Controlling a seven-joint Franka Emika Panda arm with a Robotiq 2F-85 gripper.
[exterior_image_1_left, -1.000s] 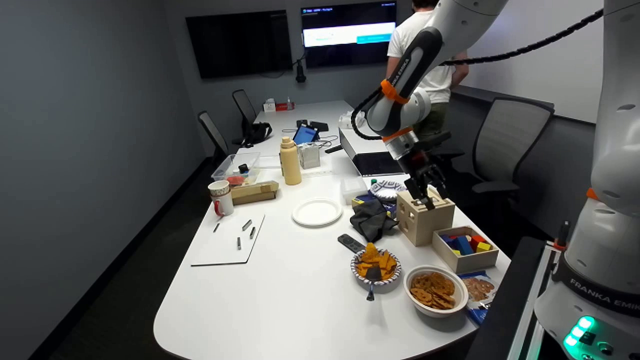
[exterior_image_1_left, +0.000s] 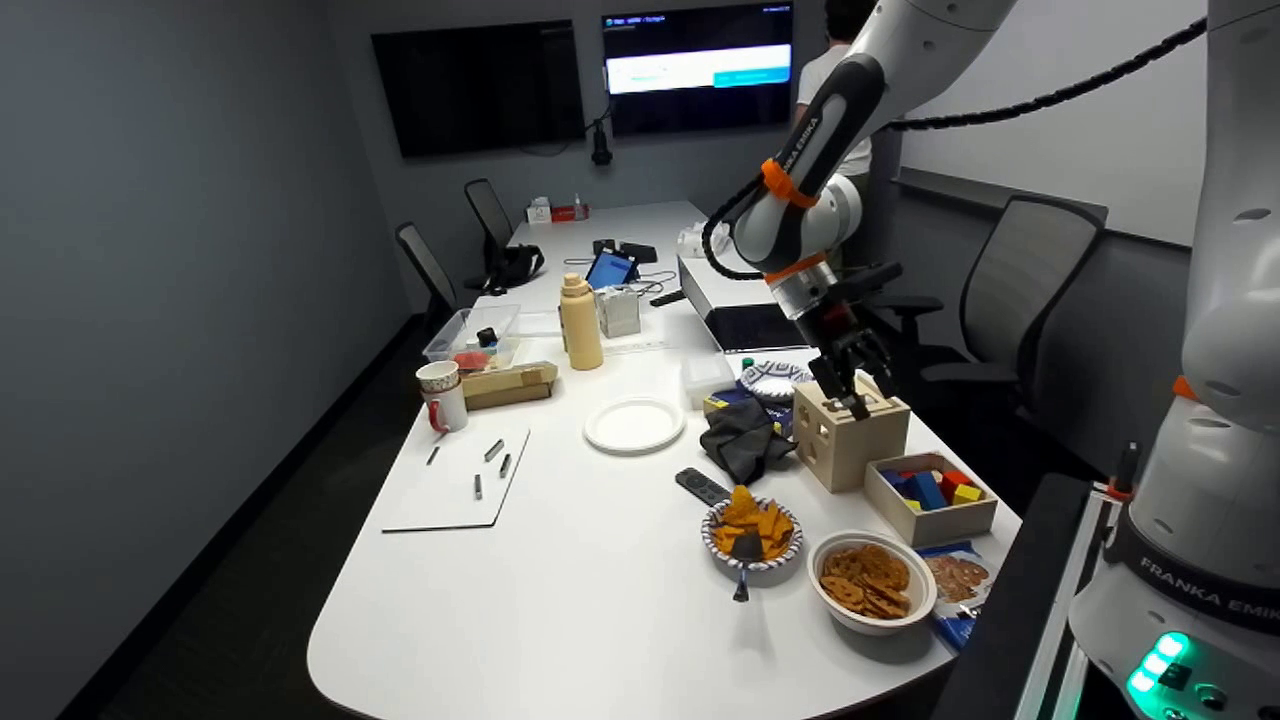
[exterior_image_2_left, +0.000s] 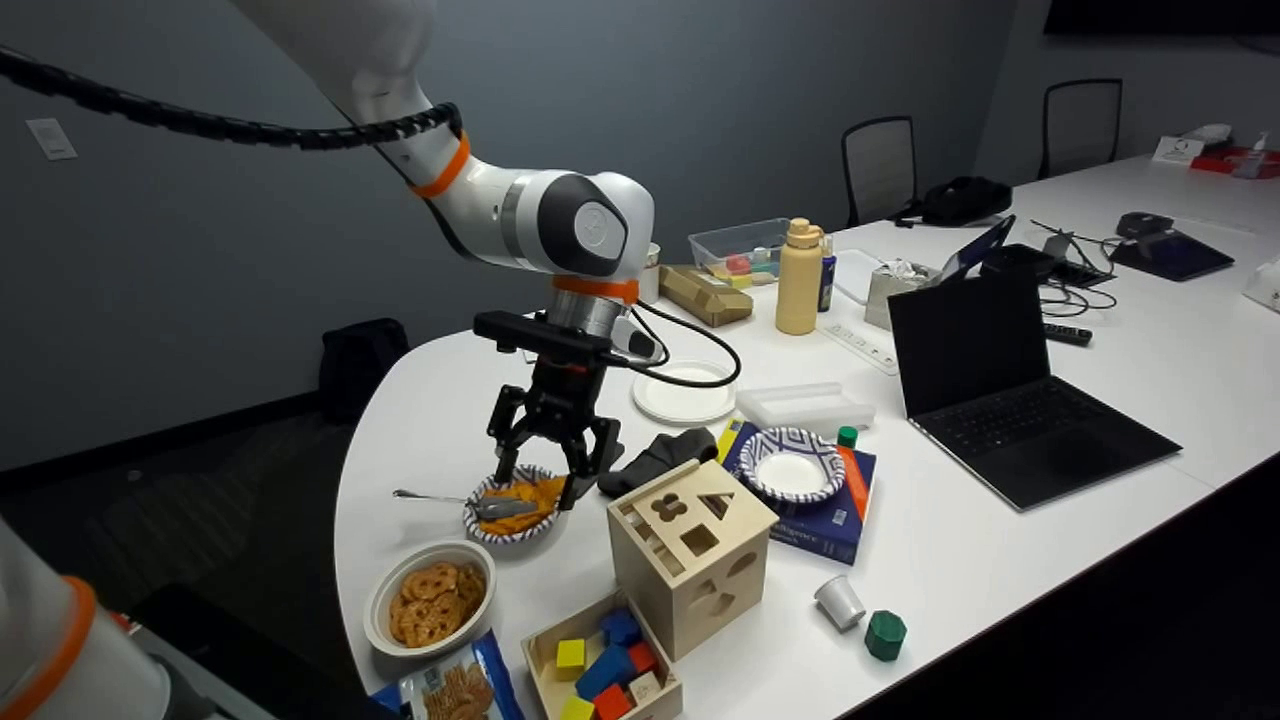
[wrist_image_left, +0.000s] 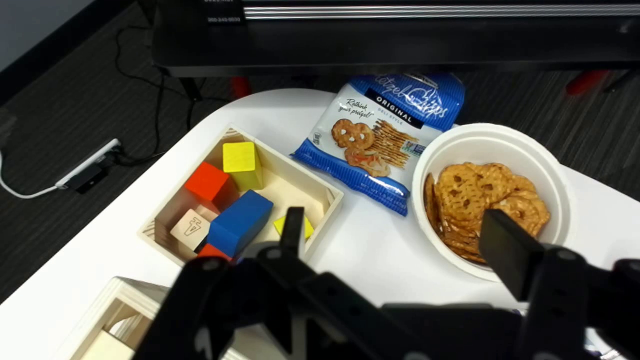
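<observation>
My gripper (exterior_image_2_left: 536, 480) hangs above the table, fingers spread wide and nothing between them. In the wrist view, the gap of the open gripper shows bare white table, the snack bag and part of the pretzel bowl below. A wooden tray (wrist_image_left: 298, 167) holds red, blue and yellow blocks plus a plain one. Beside it stands a wooden shape-sorter box (exterior_image_2_left: 686, 600) with cut-out holes. The white bowl (exterior_image_1_left: 818, 588) contains pretzel crisps (wrist_image_left: 474, 192). Orange chips (exterior_image_1_left: 753, 518) lie in a patterned bowl (exterior_image_2_left: 542, 529), with a spoon (exterior_image_2_left: 438, 496) resting across it.
A blue pretzel bag (wrist_image_left: 384, 135) lies between tray and bowl. A dark cloth (exterior_image_1_left: 746, 442), a remote (exterior_image_1_left: 701, 485) and a white plate (exterior_image_1_left: 633, 426) are nearby. A laptop (exterior_image_2_left: 1020, 408) stands farther along. The table's front left is clear.
The person in the background is now mostly hidden behind the arm; the chair there has shifted slightly. My arm, gripper and the table objects look unmoved.
</observation>
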